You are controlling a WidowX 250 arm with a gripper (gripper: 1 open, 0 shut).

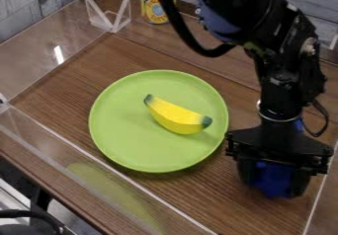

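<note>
The black gripper [276, 165] is low over the wooden table at the right, directly above a blue object [275, 185] that it largely hides. Its fingers are open, around or just over that object; whether they touch it is unclear. A green plate [126, 135] lies left of the gripper, with a yellow toy banana [176, 115] on it.
Clear plastic walls edge the wooden table [86, 61] at the left and front. A yellow can [156, 10] stands at the back beyond the wall. Bare table lies behind and left of the plate.
</note>
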